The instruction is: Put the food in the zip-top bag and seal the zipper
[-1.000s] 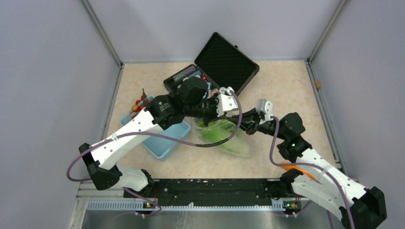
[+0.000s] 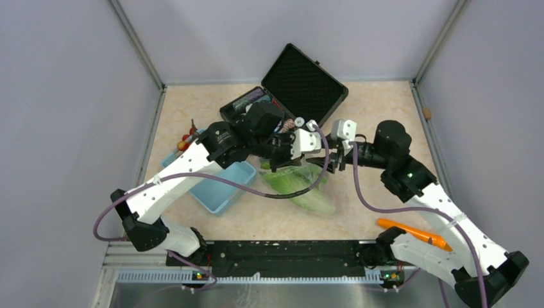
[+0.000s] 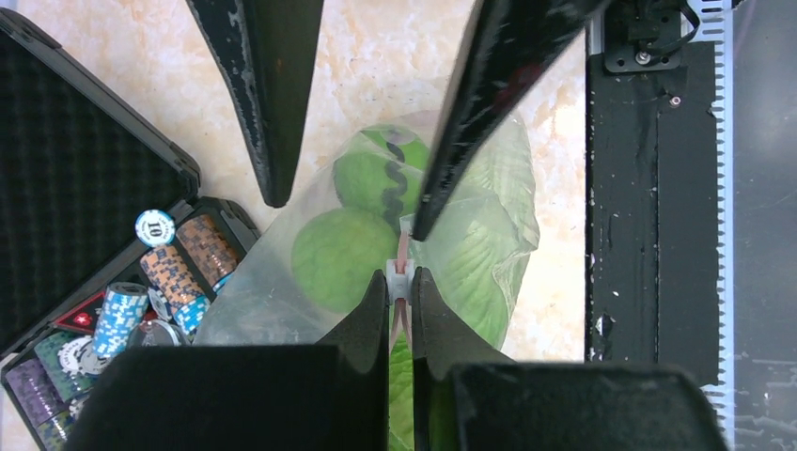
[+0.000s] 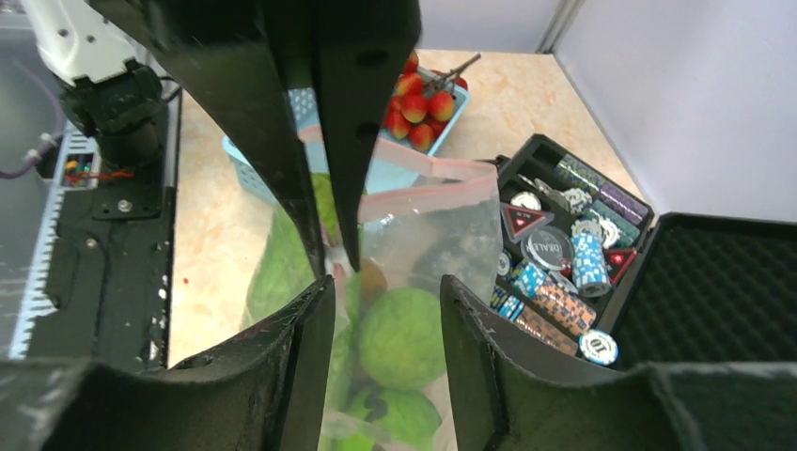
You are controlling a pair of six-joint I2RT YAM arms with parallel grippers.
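The clear zip top bag [image 2: 324, 204] stands mid-table with food inside: green round pieces [image 3: 343, 258] and a long leafy green vegetable [image 3: 479, 282]. Its pinkish zipper band [image 4: 437, 191] runs along the mouth, which gapes in the right wrist view. My left gripper is shut on a small white piece, apparently the slider, on this band. Open, with nothing between its fingers, my right gripper hovers close by over the bag; its fingers [image 3: 271, 141] show above the left gripper in the left wrist view. From above, the arms hide the bag's mouth.
A blue basket [image 2: 217, 206] with red fruit [image 4: 420, 108] stands left of the bag. Behind lies an open black case [image 2: 301, 83] of poker chips [image 3: 174, 272]. An orange object [image 2: 414, 233] rests at front right. Bare table lies right of the bag.
My right gripper and forearm have swung toward the back of the table, and its fingers have spread. The left arm has barely shifted. The bag looks nearly unmoved.
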